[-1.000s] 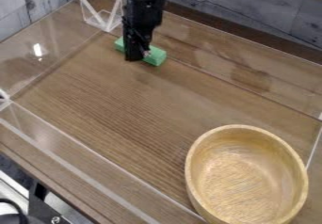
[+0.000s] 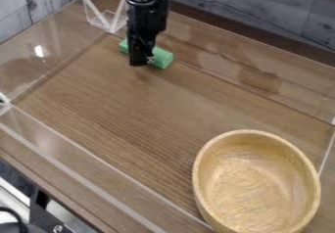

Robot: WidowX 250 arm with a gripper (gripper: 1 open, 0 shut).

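Note:
My black gripper [image 2: 141,51] reaches down from the top centre onto a green object [image 2: 160,58] lying on the wooden table near the back. The gripper's tip covers the middle of the green object; I cannot tell whether the fingers are closed on it or only around it.
A large pale wooden bowl [image 2: 256,181] stands at the front right. A translucent white item [image 2: 105,14] is at the back left by the wall. The middle and front left of the table [image 2: 118,129] are clear.
The gripper has shifted slightly left over the green object, which looks little changed in place.

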